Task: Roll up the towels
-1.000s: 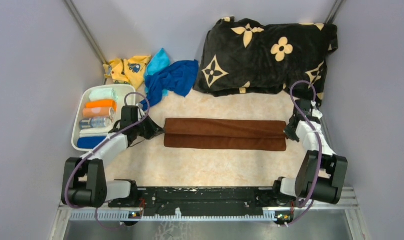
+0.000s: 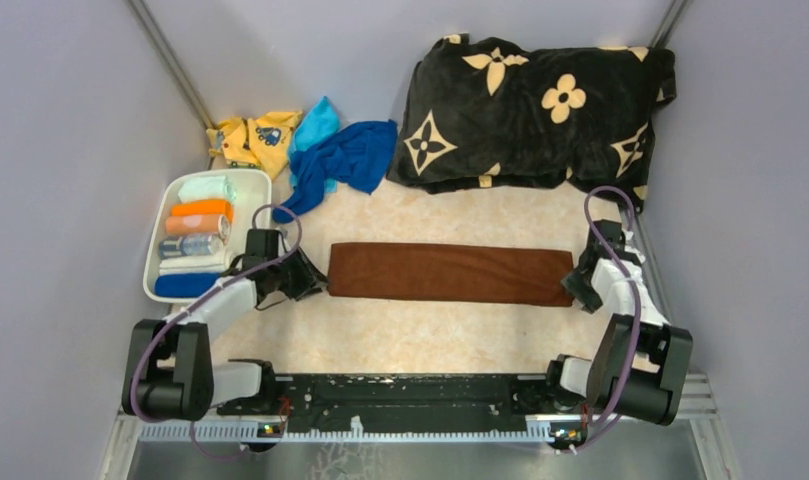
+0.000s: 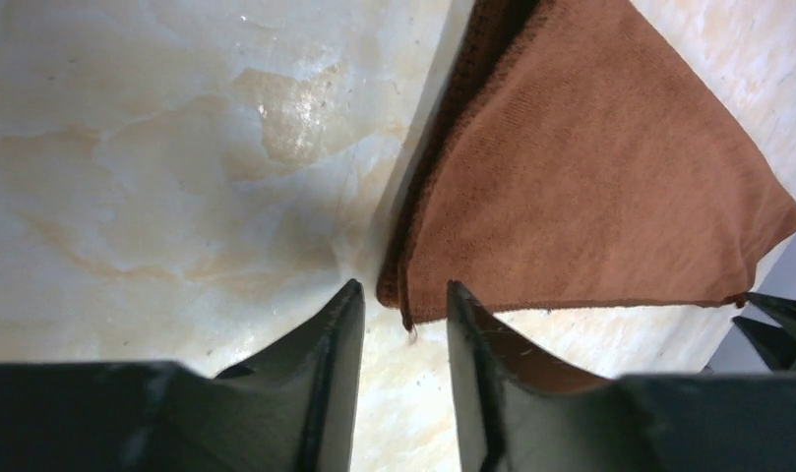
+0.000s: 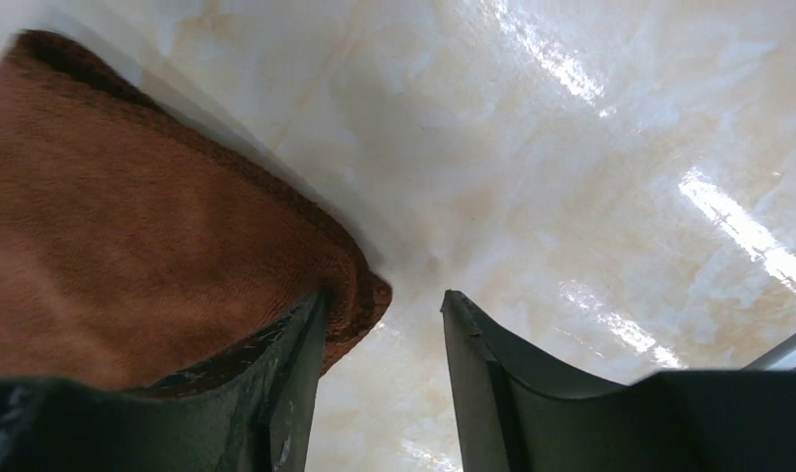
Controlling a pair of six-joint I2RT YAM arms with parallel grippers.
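Note:
A brown towel [image 2: 450,273] lies folded into a long, flat strip across the middle of the table. At its left end, my left gripper stands part open; the towel's near corner shows just ahead of the gap, with no cloth gripped. My right gripper is also part open, at the strip's right end. One of its fingers [image 4: 303,349] overlaps the towel's corner in the right wrist view, while bare table shows beneath most of the gap.
A white bin [image 2: 261,190] with several rolled towels stands at the left, close to my left arm. Yellow cloth [image 2: 265,140] and blue cloth [image 2: 355,155] lie behind it. A large black patterned blanket [image 2: 530,125] fills the back right. Table in front of the strip is clear.
Both grippers moved toward the front with the towel's far edge, folding it over onto the near edge. The lengthwise seam is gone from view, and the grippers' fingers have since spread apart.

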